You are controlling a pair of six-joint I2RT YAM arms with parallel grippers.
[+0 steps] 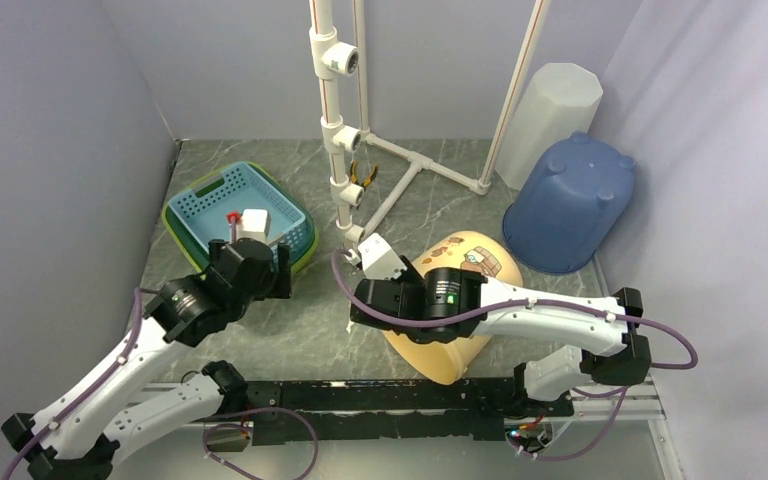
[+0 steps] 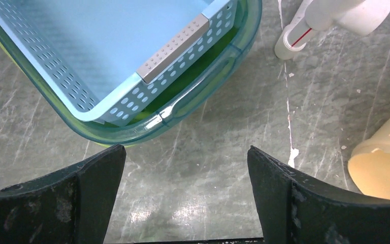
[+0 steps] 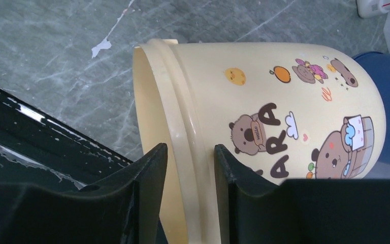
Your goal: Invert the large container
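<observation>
The large cream container (image 3: 284, 112) with bear stickers lies on its side at the right front of the counter, largely under my right arm in the top view. My right gripper is part open at its rim; one finger is over the mouth, the other beside the outer band. I cannot tell if they touch it. My left gripper stands open and empty over bare counter beside the baskets, with the container's edge (image 2: 381, 162) at the right of the left wrist view.
Nested blue and green baskets (image 1: 222, 200) sit at left. A white pipe frame (image 1: 410, 160) stands at centre back. An upturned blue bucket (image 1: 565, 210) and a translucent container (image 1: 550, 105) are at right rear. The counter's front edge (image 1: 310, 390) is dark.
</observation>
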